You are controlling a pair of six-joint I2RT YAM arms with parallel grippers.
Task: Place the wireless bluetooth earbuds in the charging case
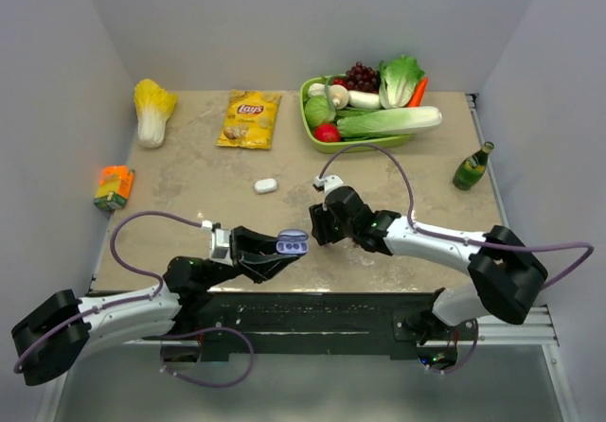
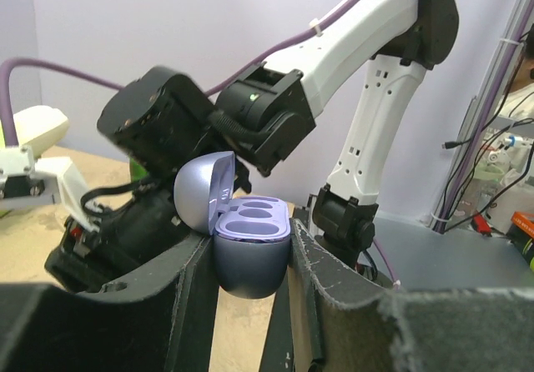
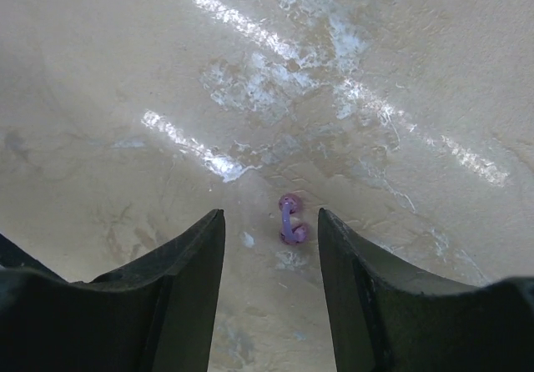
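My left gripper point(image 1: 276, 253) is shut on the purple charging case point(image 1: 293, 246), holding it above the table's front edge. In the left wrist view the case point(image 2: 251, 259) stands lid up, its lid point(image 2: 204, 192) swung open and its hollows showing empty. A purple earbud point(image 3: 294, 233) lies on the table in the right wrist view. Part open, my right gripper is above it, with a finger point(image 3: 200, 251) on either side of the earbud and nothing held. From the top, the right gripper point(image 1: 320, 224) and its arm cover the earbud.
A white, rounded object point(image 1: 266, 185) lies behind the grippers. Farther back are a chips bag point(image 1: 250, 119), a cabbage point(image 1: 153, 113) and a green vegetable basket point(image 1: 377, 142). A green bottle point(image 1: 472, 167) stands at right, an orange box point(image 1: 115, 187) at left.
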